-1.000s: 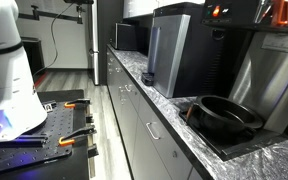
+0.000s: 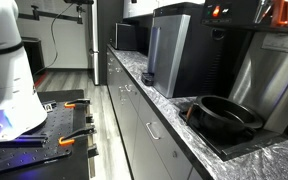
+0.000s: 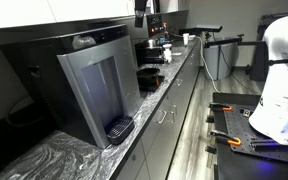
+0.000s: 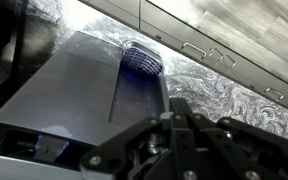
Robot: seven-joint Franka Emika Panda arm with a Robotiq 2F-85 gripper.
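Note:
In the wrist view my gripper is at the lower middle, above the grey and black dispenser (image 4: 64, 85). It looks shut, and nothing shows between its fingers. The dispenser's round-fronted drip tray (image 4: 144, 58) sticks out toward the counter edge, just beyond the gripper in that picture. A black pot (image 2: 224, 118) rests on the stove at the right of exterior view 1, with its mouth open upward. In exterior view 2 a small dark part of the arm (image 3: 139, 14) appears at the top edge; its fingers are too small to make out.
The tall dispenser (image 3: 99, 85) stands on the grey marbled counter (image 3: 69, 160). Grey drawers with handles (image 2: 152, 132) run below it. A red-marked hood (image 2: 249, 12) hangs above the pot. Bare counter lies in front of the dispenser, and the aisle floor is clear.

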